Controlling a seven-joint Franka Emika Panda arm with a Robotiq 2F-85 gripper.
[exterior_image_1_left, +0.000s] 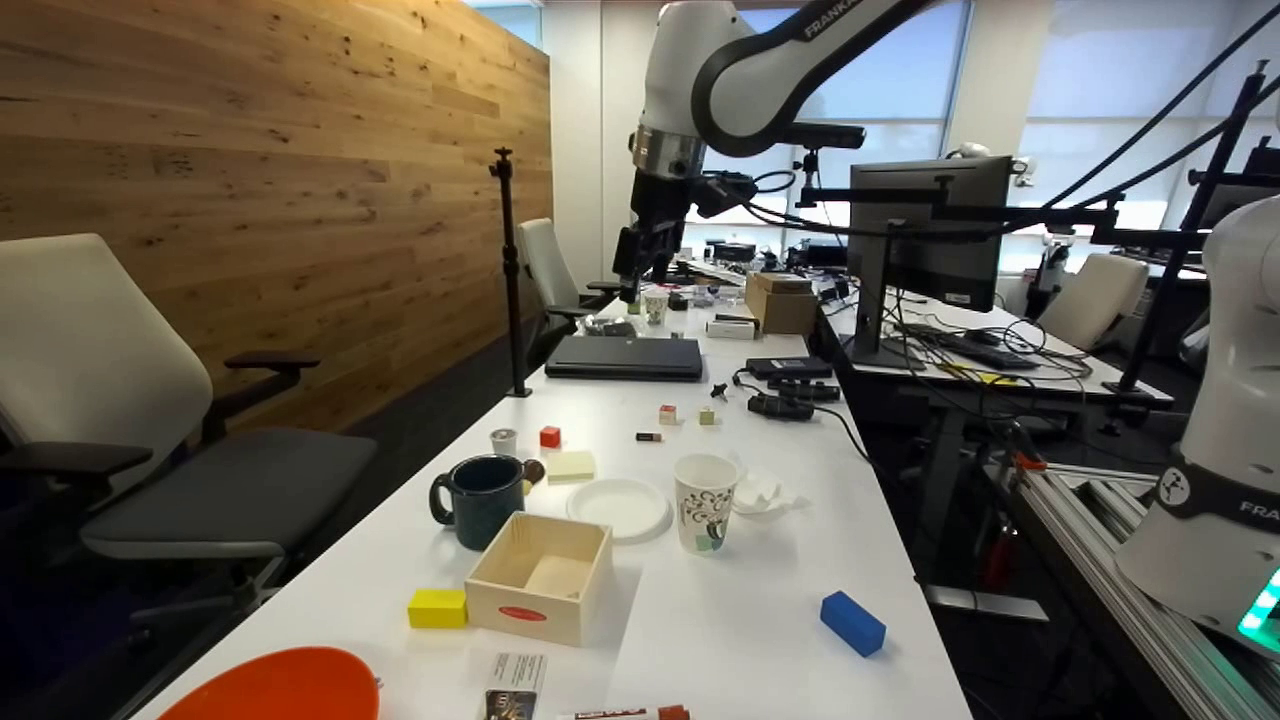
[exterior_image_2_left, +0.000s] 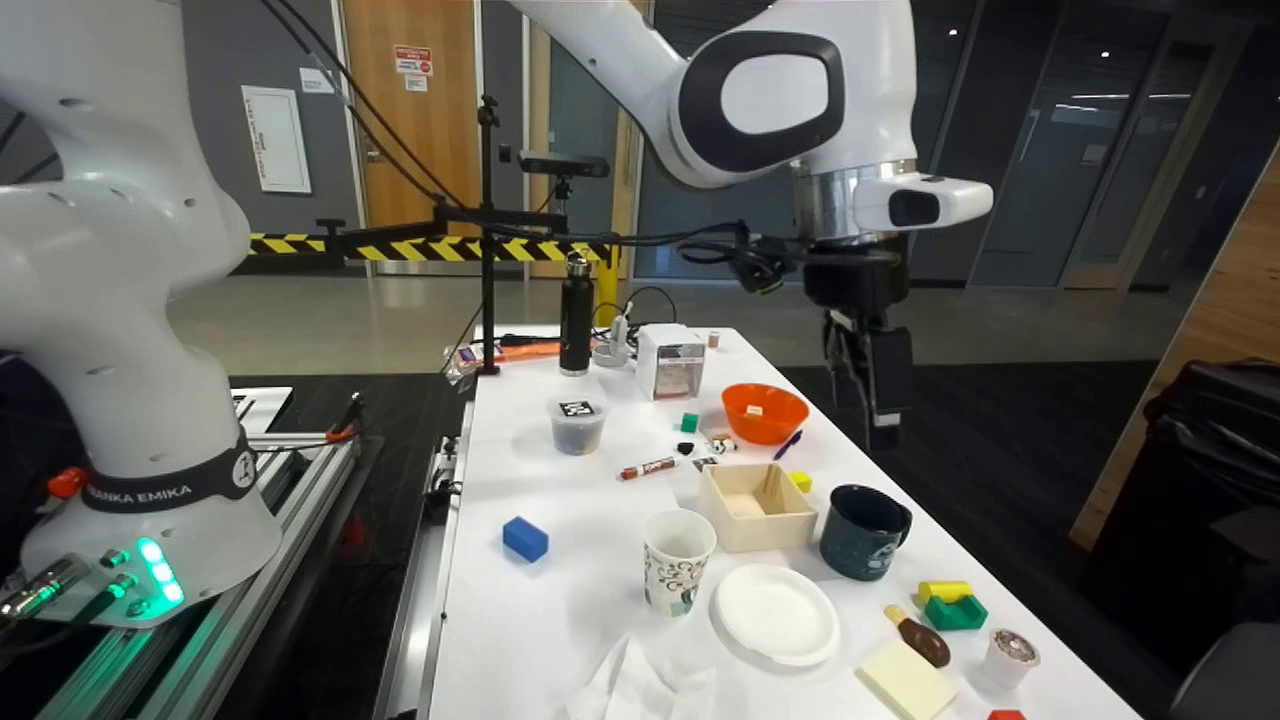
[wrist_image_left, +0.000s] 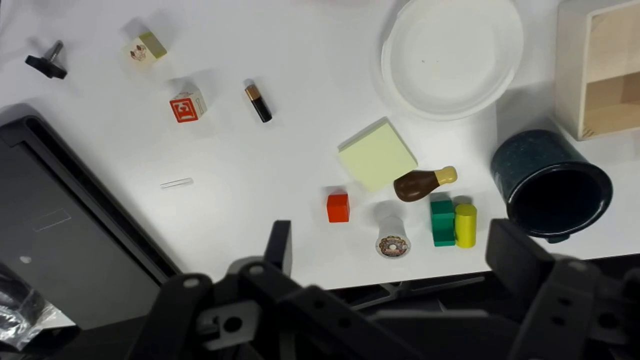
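Note:
High over the table hangs my gripper, its two fingers wide apart and nothing between them. Exterior view 2 shows the gripper (exterior_image_2_left: 873, 414) well above the tabletop, in front of the mug. In the wrist view, a red cube (wrist_image_left: 337, 207), a small white pod (wrist_image_left: 393, 237), a green block (wrist_image_left: 442, 223) and a yellow cylinder (wrist_image_left: 465, 226) lie below, between the fingers as seen from above. A brown and yellow toy piece (wrist_image_left: 424, 183) rests by a pale yellow note pad (wrist_image_left: 378, 156). The dark mug (wrist_image_left: 552, 183) is on the right.
A white plate (exterior_image_1_left: 619, 508), a patterned paper cup (exterior_image_1_left: 705, 502) and an open wooden box (exterior_image_1_left: 540, 576) crowd the middle. The closed laptop (exterior_image_1_left: 624, 358) lies farther back. Clear tabletop surrounds the blue block (exterior_image_1_left: 853, 623). An orange bowl (exterior_image_2_left: 764, 413) stands near the edge.

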